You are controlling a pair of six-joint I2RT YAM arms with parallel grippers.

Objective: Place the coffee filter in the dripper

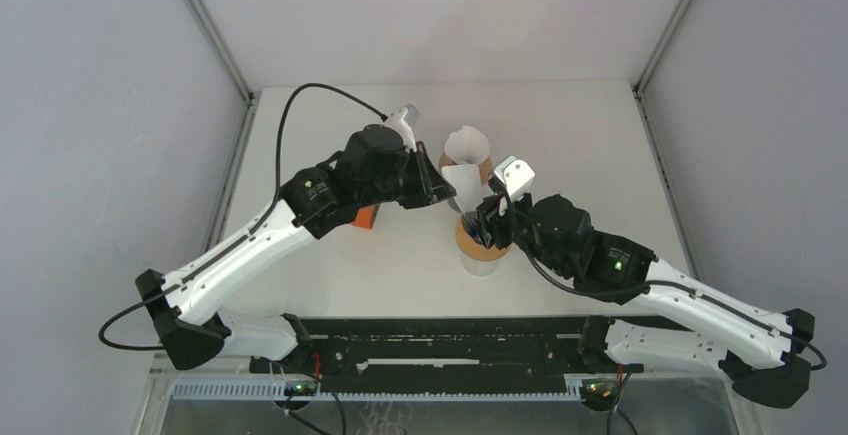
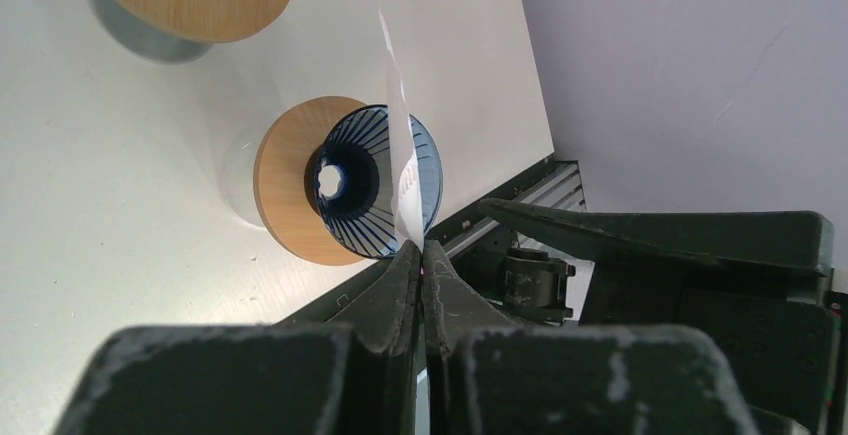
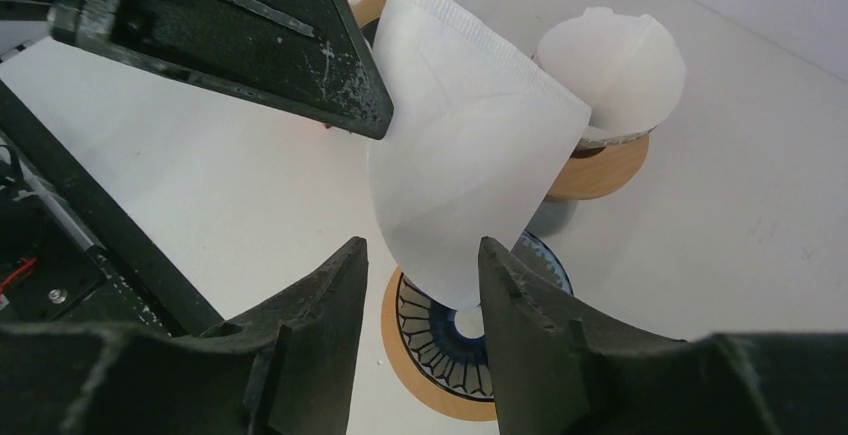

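Observation:
A white paper coffee filter (image 3: 460,165) hangs flat above the dripper, pinched at its edge by my left gripper, which is shut on it. Seen edge-on in the left wrist view, the filter (image 2: 402,155) is a thin upright strip. Below it sits the dark, ribbed dripper (image 2: 365,190) in a wooden collar (image 2: 283,180) on a clear vessel. My right gripper is part open, its fingertips apart, with the filter's lower end just beyond and between them in the right wrist view. Whether the pads touch the paper cannot be told.
Behind stands a second wooden-collared holder (image 1: 447,162) with a white paper filter stack (image 1: 467,144) in it. An orange object (image 1: 366,217) lies beside the left arm. Both sides of the white table (image 1: 590,145) are otherwise clear.

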